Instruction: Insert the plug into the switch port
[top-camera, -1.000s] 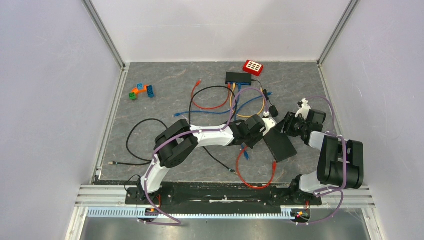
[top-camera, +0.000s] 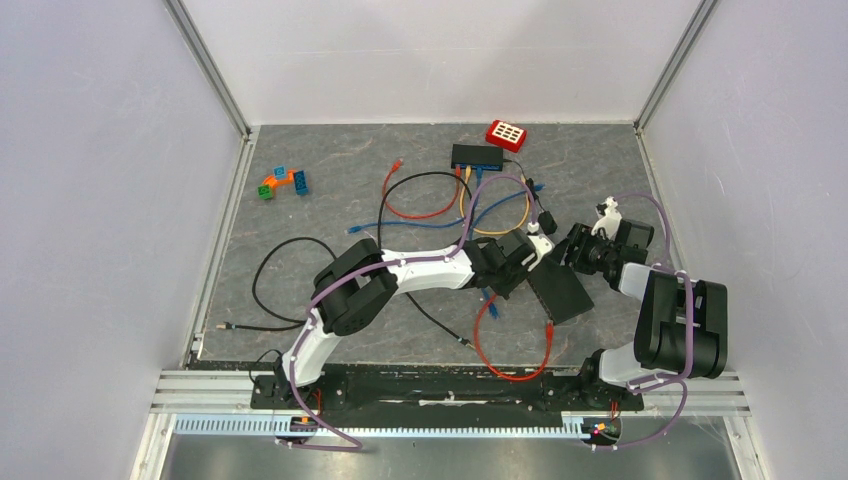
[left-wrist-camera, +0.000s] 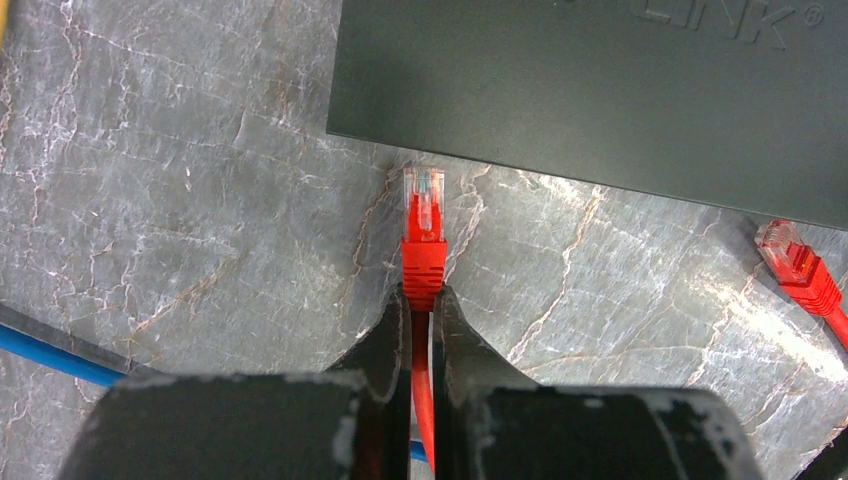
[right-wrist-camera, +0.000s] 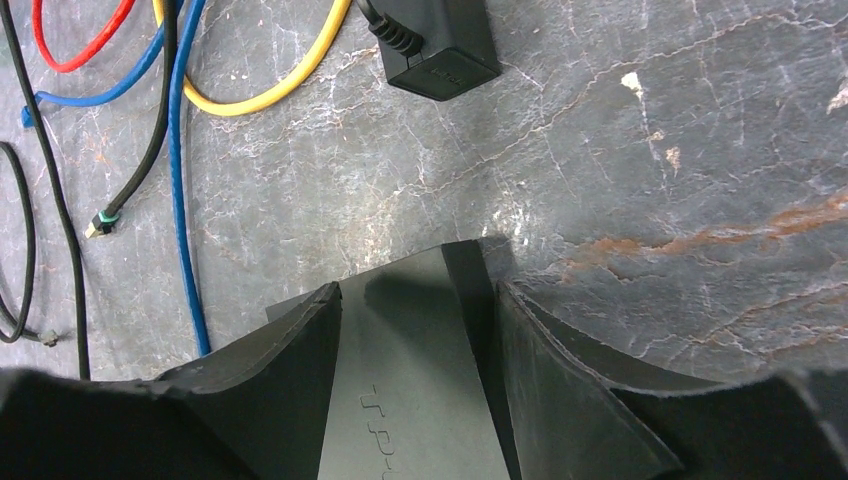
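Note:
A black switch (top-camera: 563, 290) lies tilted on the right half of the table, its near long edge above the plug in the left wrist view. In that view my left gripper is shut on the red cable just behind its boot. The clear-tipped red plug (left-wrist-camera: 424, 205) points at the switch's edge, with a small gap to it. My right gripper is open at the switch's far corner (right-wrist-camera: 445, 262); the right finger stands close along its side, the left finger overlaps its top in view. Whether either touches cannot be told. The ports are hidden.
The cable's other red plug (left-wrist-camera: 790, 255) lies by the switch's edge. A second black switch (top-camera: 477, 157) with several cables sits at the back, and a black adapter (right-wrist-camera: 437, 50) lies beyond my right gripper. The table's right rear is free.
My left gripper and the red cable in it have shifted very slightly. The switch and my right arm look almost unmoved.

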